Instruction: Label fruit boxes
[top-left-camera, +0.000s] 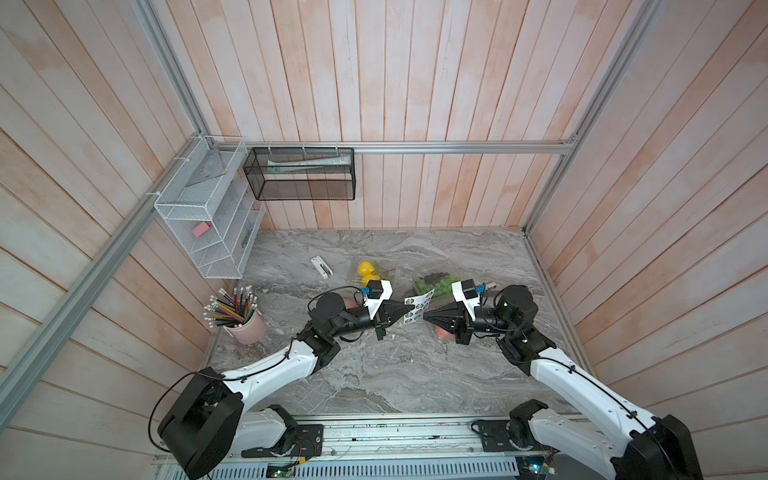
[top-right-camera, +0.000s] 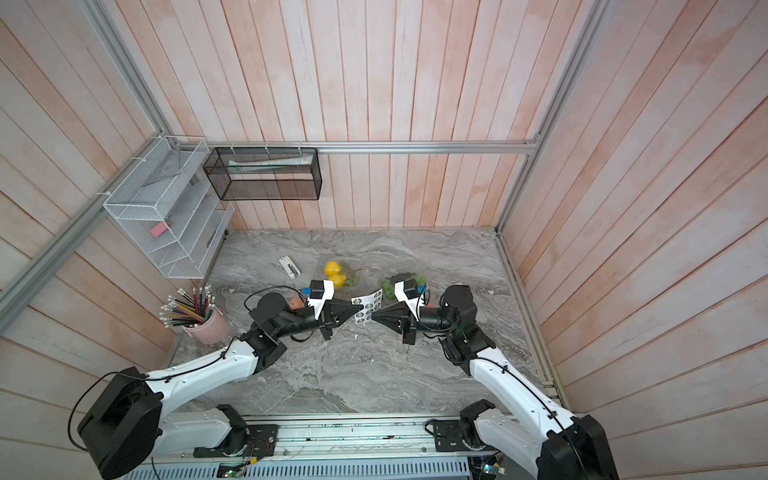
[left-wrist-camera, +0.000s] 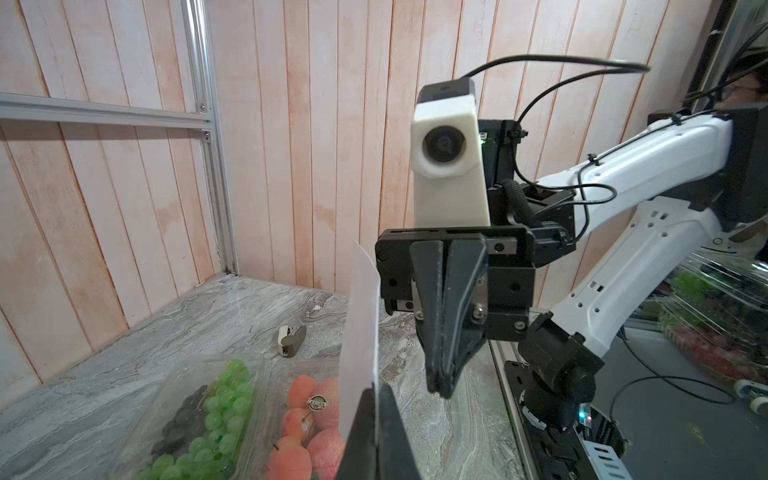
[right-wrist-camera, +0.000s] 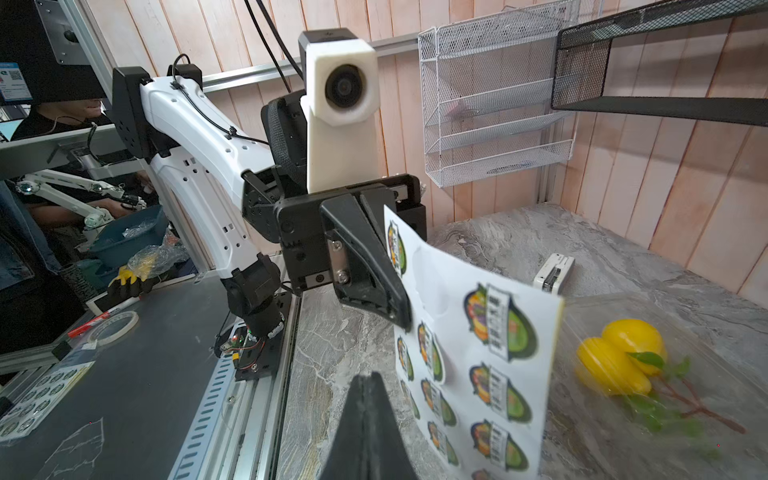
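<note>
My left gripper is shut on one edge of the white label sheet (right-wrist-camera: 457, 352), which stands upright and curls a little. Rows of round fruit stickers (right-wrist-camera: 497, 321) face the right wrist camera, with one sticker partly lifted near the left fingers. My right gripper has its fingers together with nothing between them, and the sheet and its stickers lie outside them. Below are clear boxes: grapes (left-wrist-camera: 224, 416), peaches (left-wrist-camera: 300, 432) with a round label on one fruit, and lemons (right-wrist-camera: 620, 352). Another box with reddish fruit (top-left-camera: 349, 303) is mostly hidden behind the left arm.
A stapler (top-left-camera: 321, 266) lies at the back left of the marble table (top-left-camera: 384, 384). A pink pencil cup (top-left-camera: 246, 328) stands at the left edge. White wire shelves (top-left-camera: 204, 216) and a black mesh basket (top-left-camera: 300, 188) hang on the walls. The front of the table is clear.
</note>
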